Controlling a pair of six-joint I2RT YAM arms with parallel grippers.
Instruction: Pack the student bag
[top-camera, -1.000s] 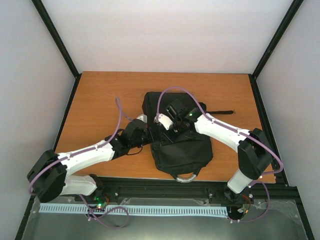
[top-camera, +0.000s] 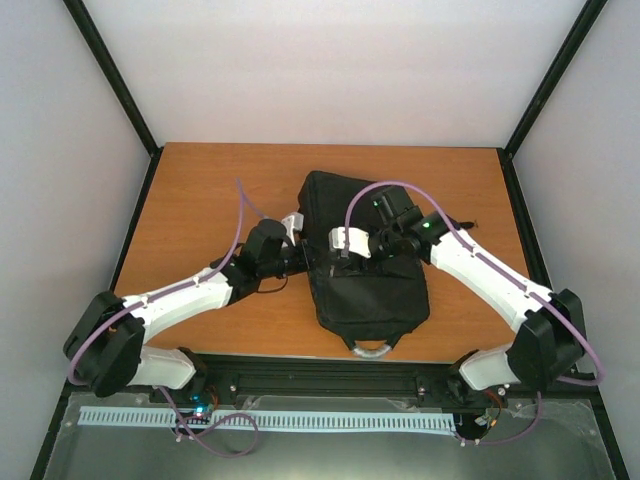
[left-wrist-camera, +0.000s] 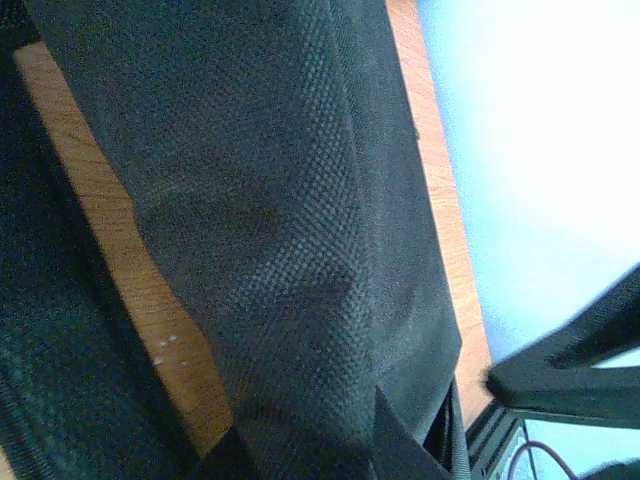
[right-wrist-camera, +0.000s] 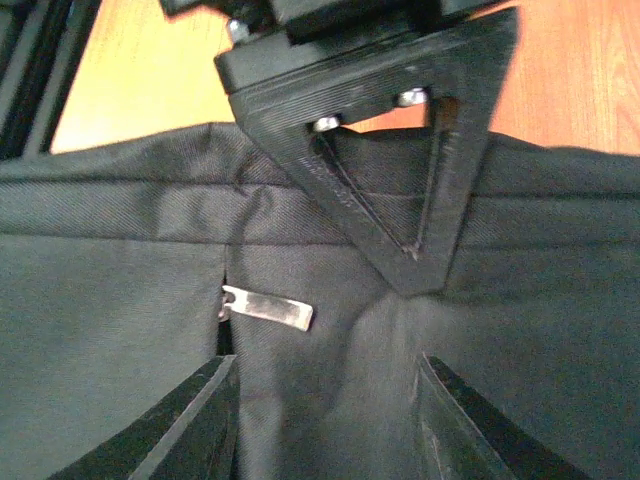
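Note:
A black bag (top-camera: 370, 300) lies on the table, its grey handle (top-camera: 371, 350) toward the near edge. At its left side my left gripper (top-camera: 309, 260) is shut on the bag's fabric, a fold of which (left-wrist-camera: 310, 300) fills the left wrist view. My right gripper is open just over the bag, its fingers (right-wrist-camera: 195, 430) apart. A silvery zipper pull (right-wrist-camera: 268, 308) lies on the cloth ahead of the right fingers, beside a seam. The left gripper's dark fingers (right-wrist-camera: 340, 190) show above it, on the bag's edge.
Bare wooden table (top-camera: 220, 190) lies left of and behind the bag. A dark strap end (top-camera: 466, 225) sticks out on the bag's right. Both grippers are close together over the bag, and the right gripper's fingers (left-wrist-camera: 570, 385) appear blurred in the left wrist view.
My right gripper has moved right over the bag. The left gripper stays at the bag's left side.

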